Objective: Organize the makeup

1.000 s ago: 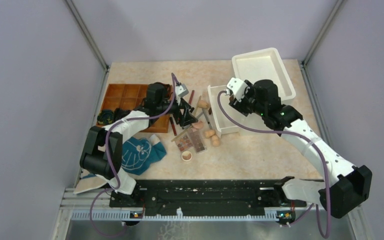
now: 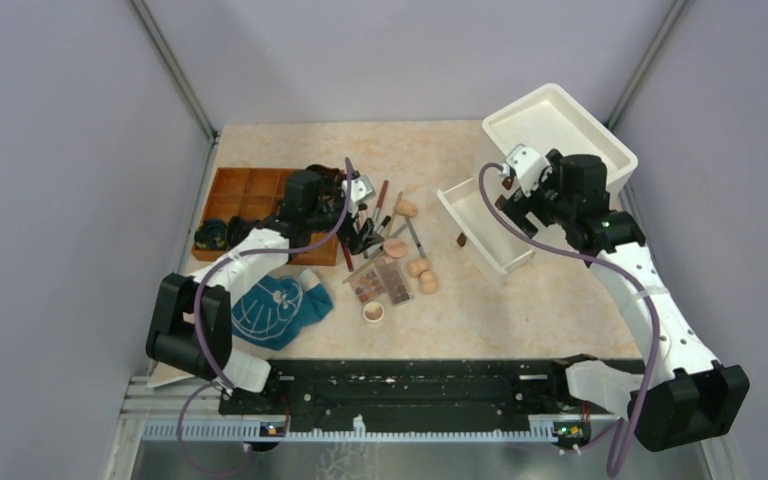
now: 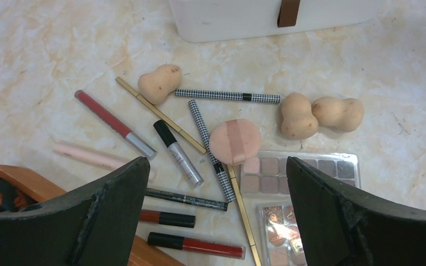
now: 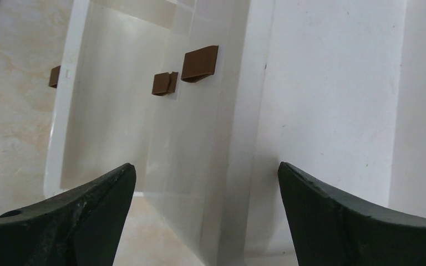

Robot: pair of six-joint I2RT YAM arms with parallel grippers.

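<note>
Loose makeup lies mid-table: a red lip gloss (image 3: 100, 113), peach sponges (image 3: 297, 116), a round pink puff (image 3: 234, 141), pencils and two palettes (image 3: 299, 172). My left gripper (image 2: 365, 232) is open above them, by the orange wooden organizer (image 2: 245, 190), with nothing between its fingers. My right gripper (image 2: 515, 210) is open over the white two-part drawer box (image 2: 550, 100), whose front drawer (image 2: 475, 230) has brown tabs on its walls and looks empty in the right wrist view. Nothing shows held in the right gripper.
A blue cloth (image 2: 275, 310) lies at the front left, near a small round container (image 2: 373, 312). The front right and the back middle of the table are clear.
The white box and its drawer have moved right, away from the makeup, along with my right arm. My left arm has shifted slightly.
</note>
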